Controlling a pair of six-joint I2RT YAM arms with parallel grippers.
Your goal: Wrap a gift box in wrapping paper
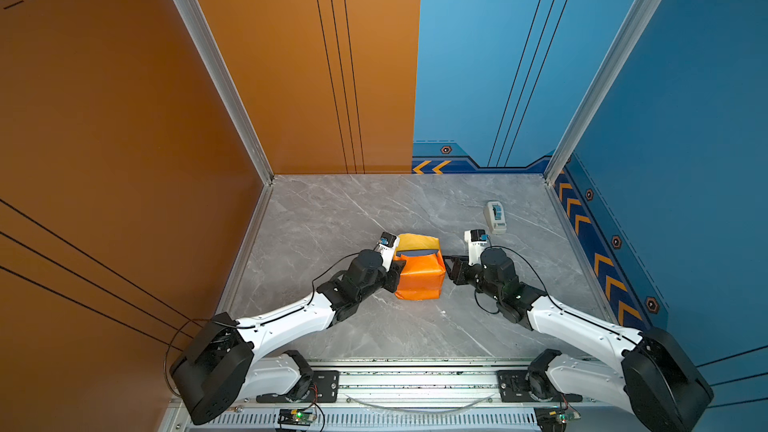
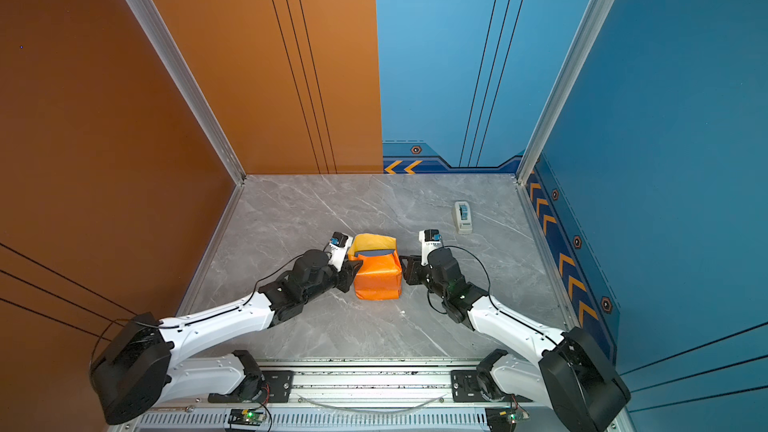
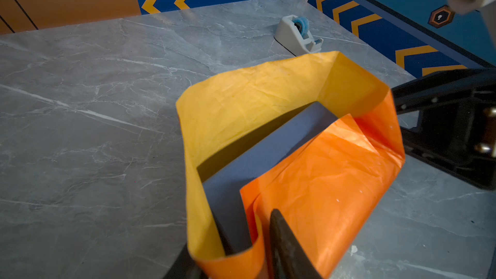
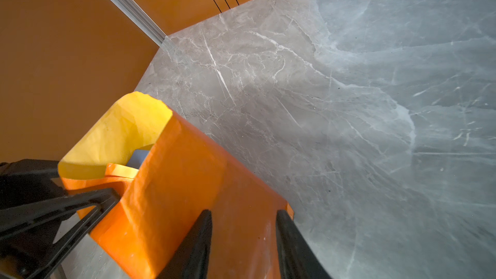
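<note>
Wrapping paper, orange outside (image 1: pixel 420 278) and yellow inside (image 3: pixel 268 85), stands around a dark blue-grey gift box (image 3: pixel 268 147), its top end loose like an open sleeve. An orange flap (image 3: pixel 320 180) covers part of the box's end. My left gripper (image 1: pixel 399 265) is shut on the paper's left edge, which passes between its fingers in the left wrist view. At the right side, my right gripper has its fingers apart, in front of the orange side panel with no paper visibly pinched. The box's lower part is hidden.
A white tape dispenser (image 1: pixel 496 217) with a blue roll stands at the back right, behind the right arm. The grey marbled table (image 1: pixel 336 208) is otherwise clear, bounded by the orange and blue walls.
</note>
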